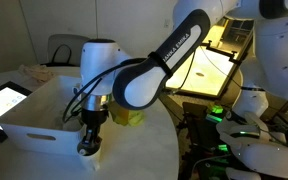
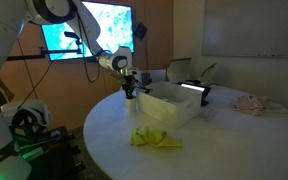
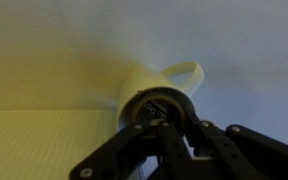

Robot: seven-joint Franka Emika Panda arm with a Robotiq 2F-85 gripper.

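A white mug (image 3: 149, 84) with its handle pointing outward fills the middle of the wrist view, its opening facing the camera. My gripper has its dark fingers at the mouth of the mug, shut on a round dark object with white lettering. In the first exterior view the mug (image 1: 89, 156) is upright at the table's near side, just in front of the white box, with the gripper (image 1: 90, 138) directly above it. The second exterior view has the mug (image 2: 131, 104) small, at the box's left end.
An open white box (image 1: 42, 137) stands right beside the mug. A yellow-green cloth (image 2: 154, 138) lies on the white table (image 2: 214, 155). Farther off are a lit screen (image 1: 1, 104) and a beige cloth (image 2: 250, 104). Bare table extends right of the mug.
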